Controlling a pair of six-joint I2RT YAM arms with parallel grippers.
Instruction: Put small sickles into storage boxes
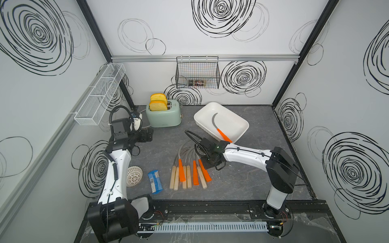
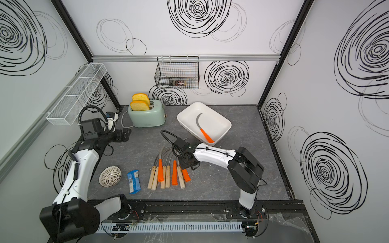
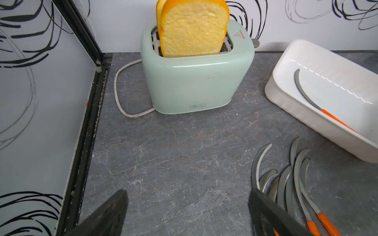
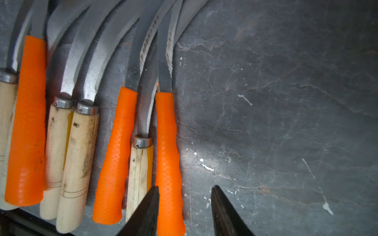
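Observation:
Several sickles with curved grey blades lie side by side on the table, some with wooden handles (image 4: 80,157), others with orange handles (image 4: 167,157). One sickle (image 2: 205,133) rests inside the white box (image 2: 186,111). In the right wrist view my right gripper stands open over the rightmost orange handle, which shows beside the left finger; nothing is clasped. From above, the right arm hides part of the blades. My left gripper is open and empty above bare table, left of the sickle blades (image 3: 283,181).
A green toaster (image 1: 164,115) with bread stands at the back left. A blue packet (image 1: 154,181) and a woven basket (image 1: 134,176) lie left of the sickles. Wire baskets (image 1: 197,75) hang on the walls. The table's right side is clear apart from the right arm.

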